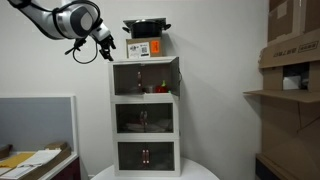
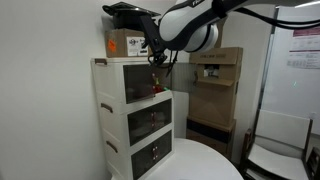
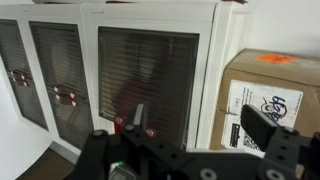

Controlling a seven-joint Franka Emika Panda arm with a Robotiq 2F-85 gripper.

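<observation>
A white three-tier cabinet [image 1: 145,98] with dark door panels stands on the round white table. The top tier is at least partly open: a door [image 1: 177,76] stands out at its right side, and a small red and green object [image 1: 162,88] shows inside. My gripper [image 1: 107,48] hangs in the air left of the cabinet's top, apart from it. Its fingers are spread, with nothing between the fingers. In the wrist view, a closed-looking dark panel [image 3: 147,75] and the cardboard box [image 3: 290,85] lie beyond the gripper.
A black pot [image 1: 148,27] rests on the cardboard box [image 1: 143,48] atop the cabinet. More cardboard boxes [image 1: 290,50] are stacked at the right. A folding chair [image 2: 280,140] stands beyond the table [image 2: 200,163], whose right part is bare.
</observation>
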